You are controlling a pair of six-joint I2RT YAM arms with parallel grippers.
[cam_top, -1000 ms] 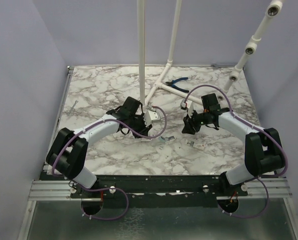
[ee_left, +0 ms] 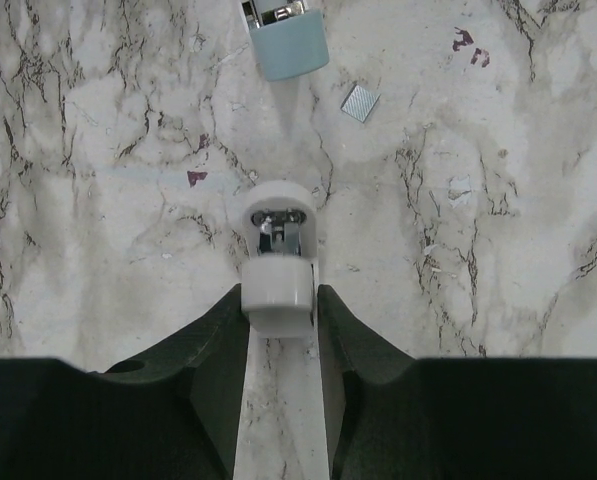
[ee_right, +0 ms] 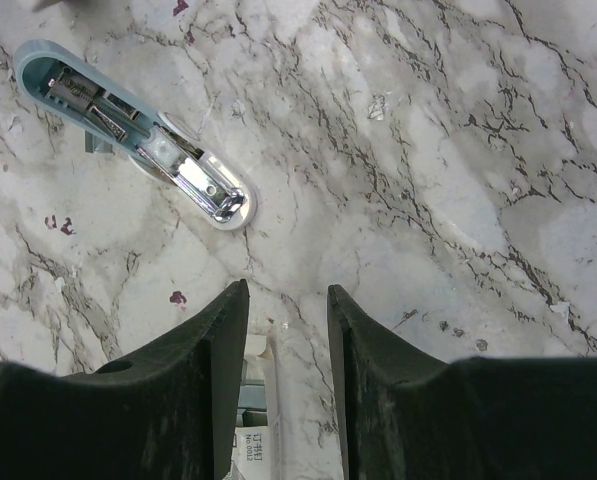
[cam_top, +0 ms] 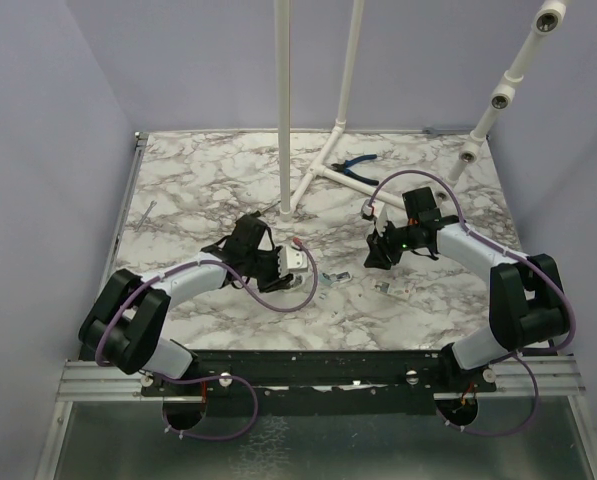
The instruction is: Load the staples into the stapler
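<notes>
A white stapler-like piece point(ee_left: 278, 285) with metal parts inside is pinched by my left gripper, which is shut on it, low at the table. A light-blue and white stapler point(ee_right: 138, 135) lies on the marble table, its metal channel exposed. In the left wrist view only the pale blue end of that stapler point(ee_left: 291, 48) shows, beyond the held piece. A small silver staple strip point(ee_left: 360, 102) rests near it. Over the table to the right, my right gripper has its fingers apart, empty. A staple box point(ee_right: 258, 450) lies below it, partly hidden by a finger.
Blue-handled pliers point(cam_top: 356, 165) lie at the back, beside a white pipe frame point(cam_top: 323, 165) standing on the table. A thin tool point(cam_top: 145, 214) is at the far left. Small chips dot the marble, and its front middle is mostly clear.
My left gripper has moved left and toward the table's front edge. The right arm and the blue stapler look unmoved in the top view.
</notes>
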